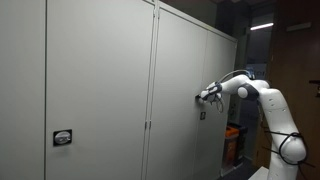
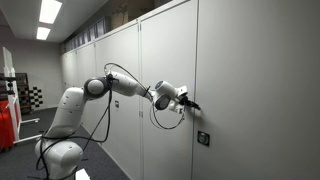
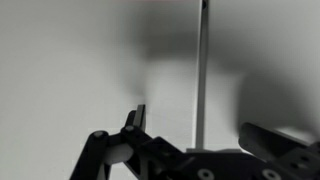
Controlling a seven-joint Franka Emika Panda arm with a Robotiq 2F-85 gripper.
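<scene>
Tall pale cabinet doors [image 1: 178, 80] fill most of both exterior views, and all of them look closed. My gripper [image 2: 191, 104] is at the door face, above a dark recessed handle [image 2: 203, 138] and close to the seam between two doors. In the wrist view the gripper stands open, its dark fingers [image 3: 139, 120] spread to either side of the vertical door seam [image 3: 201, 80]. Nothing shows between them. Whether the fingertips touch the door cannot be made out. The same handle [image 1: 202, 115] appears just below the gripper in exterior view 1.
Another handle [image 1: 62, 137] is on a door at the left. Orange-topped bins [image 1: 232, 131] stand near the arm's base. A loose cable [image 2: 103, 120] hangs along the arm. A red object [image 2: 6, 120] stands at the far left of exterior view 2.
</scene>
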